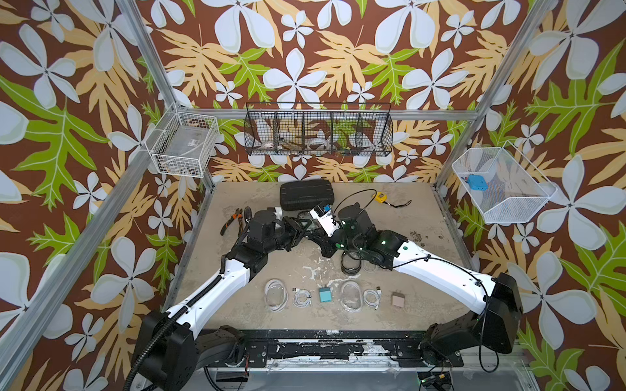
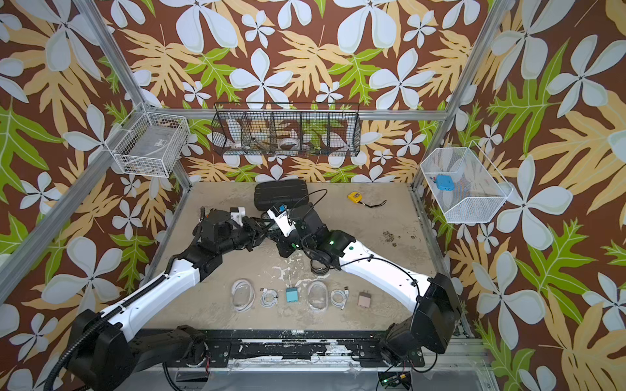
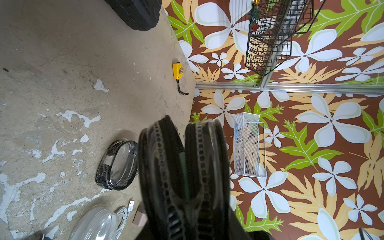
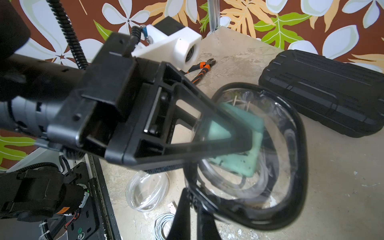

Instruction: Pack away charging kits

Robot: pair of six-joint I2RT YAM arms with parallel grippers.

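A clear case with a black zip rim [image 4: 300, 160] is held up over the table, a green charger [image 4: 240, 164] and a pale coiled cable [image 4: 262, 180] inside it. My left gripper [image 1: 302, 225] is closed across its side, one finger [image 4: 228, 134] lying over the charger. Edge-on in the left wrist view, the rim halves [image 3: 158, 152] stand apart at the top. My right gripper is shut at the rim's near lower edge; what lies between its tips is unclear. On the table lie another black-rimmed case [image 3: 120, 164], a teal charger [image 1: 325, 294] and a pink charger [image 1: 397, 299].
Clear round pouches [image 1: 275, 294] and white cables [image 1: 302, 297] line the table's front. A black toolbox [image 1: 306, 194], pliers [image 1: 231, 220] and yellow tape measure [image 1: 380, 196] lie behind. Wire baskets [image 1: 186, 143] hang on the walls. The table's right side is mostly clear.
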